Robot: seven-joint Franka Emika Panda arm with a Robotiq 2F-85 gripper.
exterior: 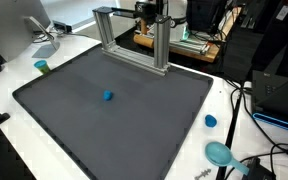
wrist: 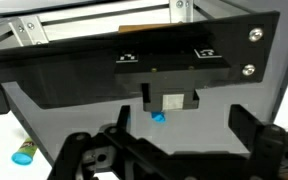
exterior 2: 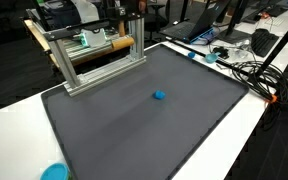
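My gripper stands open in the wrist view, its two dark fingers [wrist: 246,125] wide apart with nothing between them. Just beyond them is a black bar [wrist: 74,75] with a dark block [wrist: 171,68] and a small grey-faced part at its middle. A silver-legged frame [exterior: 134,52] with a dark top stands at the back of the grey board [exterior: 114,140]; the arm is hard to make out near it. On the board lies a small blue piece [exterior: 108,96], seen also as a blue spot [wrist: 158,117] below the bar.
A green can [exterior: 42,67] stands beyond the board's far left corner. At the right are a blue round thing [exterior: 211,121] and a teal bowl [exterior: 224,155], near black cables [exterior: 246,100]. Most of the board is bare.
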